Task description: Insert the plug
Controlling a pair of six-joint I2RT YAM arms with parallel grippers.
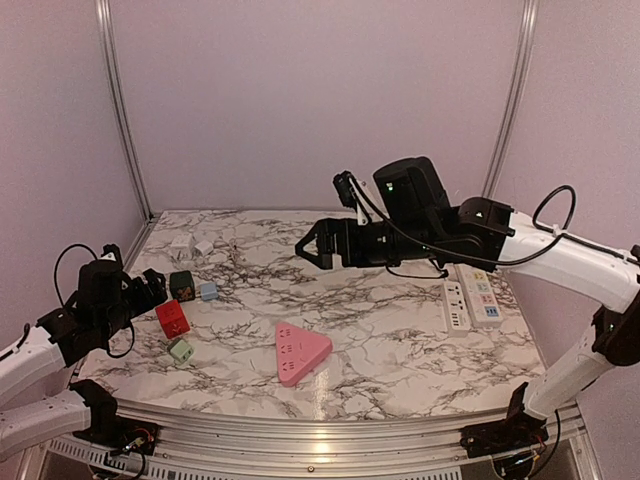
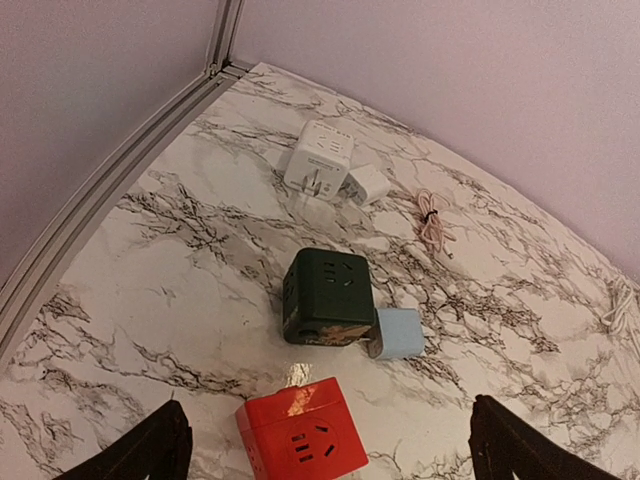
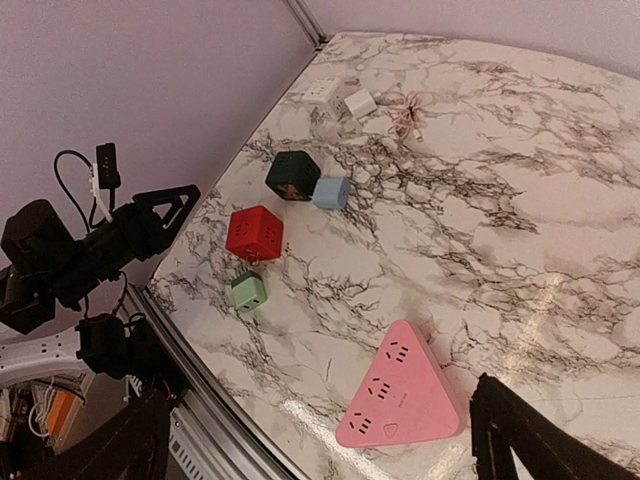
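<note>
Several cube-like plugs and sockets lie at the left of the marble table: a red cube with socket slots (image 2: 305,435), a dark green cube (image 2: 328,298), a light blue block (image 2: 398,334), a pale green block (image 3: 248,291), a white plug with metal prongs (image 2: 321,157) and a smaller white block (image 2: 368,184). A pink triangular power strip (image 1: 302,352) lies near the front middle. My left gripper is open above the red cube, nothing between its fingers. High over the table, my right gripper (image 1: 322,243) is open and empty.
Two white power strips (image 1: 455,306) (image 1: 480,296) lie at the far right, partly behind the right arm. A bundled pale cord (image 2: 430,222) rests toward the back. The table's middle (image 1: 390,340) is clear.
</note>
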